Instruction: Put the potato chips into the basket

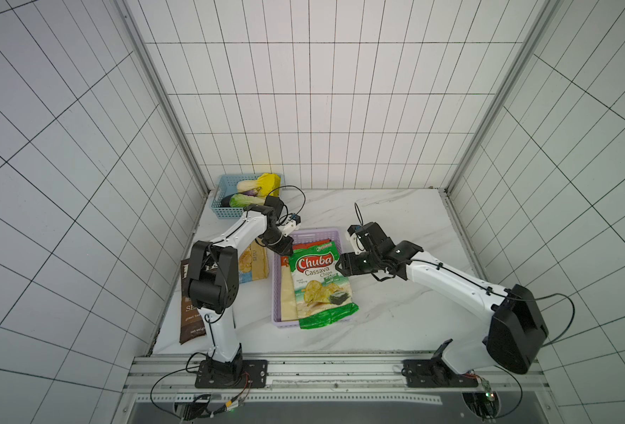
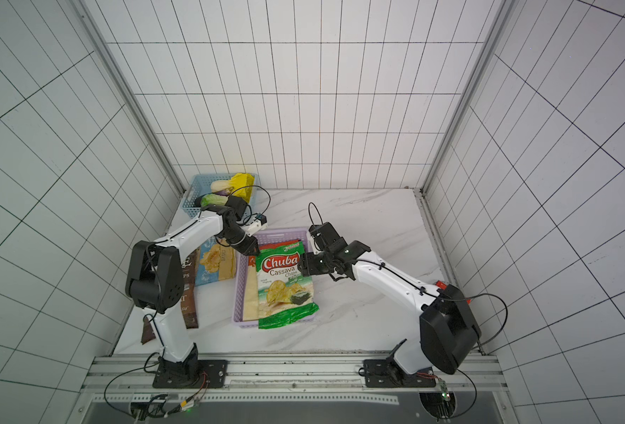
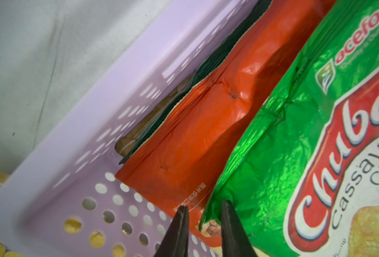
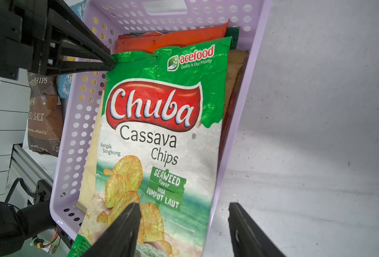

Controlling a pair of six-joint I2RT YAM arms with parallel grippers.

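A green and white Chuba cassava chip bag [image 1: 318,282] lies face up over the lilac basket [image 1: 278,296], its front end reaching past the basket's front right corner. Under it in the basket are a red bag [image 3: 198,132] and other packs. At the Chuba bag's back left corner is my left gripper; its fingers stand a little apart, with the bag's edge seen between them. My right gripper is part open above the bag's right edge. Whether either gripper touches the bag is hard to tell.
Left of the basket lie a brown chip bag [image 4: 46,115] and a blue and tan chip bag [image 2: 215,263]. A blue basket of vegetables [image 1: 220,210] stands at the back left. The table [image 1: 411,311] is clear to the right, but for a red thing at its right edge, partly hidden by my right arm.
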